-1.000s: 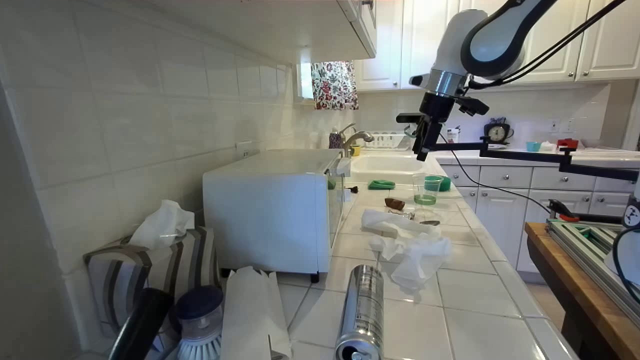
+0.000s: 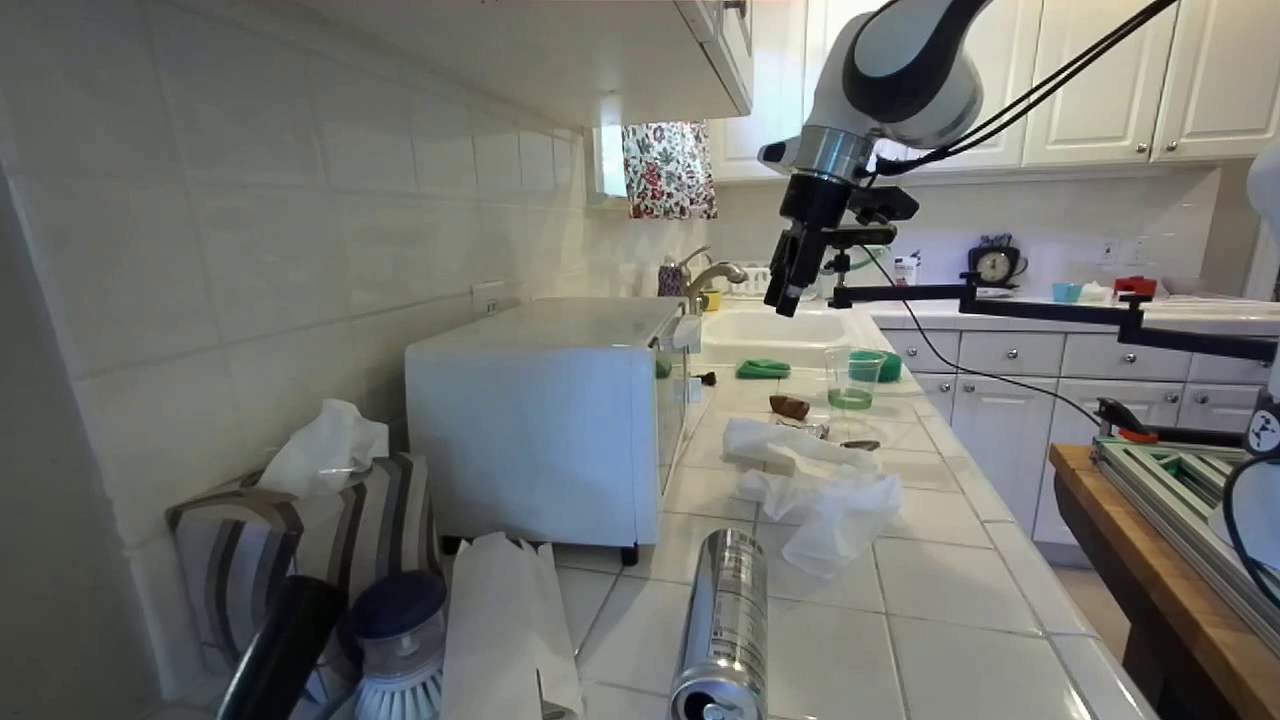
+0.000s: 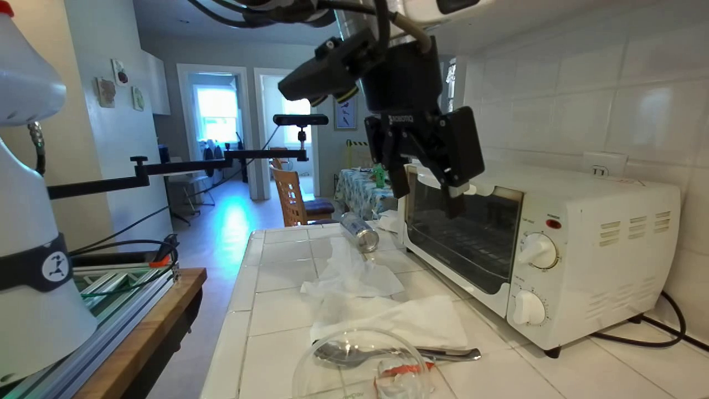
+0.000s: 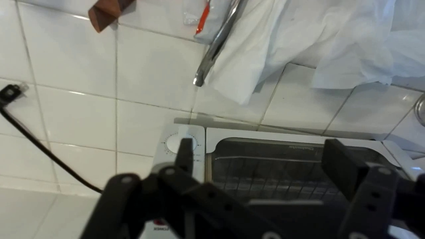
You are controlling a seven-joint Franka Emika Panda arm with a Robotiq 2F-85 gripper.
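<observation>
My gripper point(image 3: 429, 203) stands open above the counter, in front of the white toaster oven point(image 3: 598, 246), with nothing between its fingers. In the wrist view the fingers point(image 4: 344, 167) spread across the dark oven door point(image 4: 271, 171), one near the upper dial point(image 4: 175, 143). The oven door is closed. From the first exterior view my gripper point(image 2: 786, 300) hangs higher than the oven top point(image 2: 564, 318), to its right. Whether the fingers touch the oven cannot be told, but a gap seems to show.
Crumpled white paper point(image 2: 828, 504), a silver can point(image 2: 726, 624), a spoon point(image 3: 345, 352), a clear cup point(image 2: 852, 382) and a brown piece point(image 2: 788, 407) lie or stand on the counter point(image 2: 960, 588). A tissue box point(image 2: 300, 528) sits near the wall. A cabinet point(image 2: 564, 48) overhangs the oven.
The arm and gripper have moved left in the first exterior view, toward the oven, and the wrist has turned. Objects on the counter look unmoved.
</observation>
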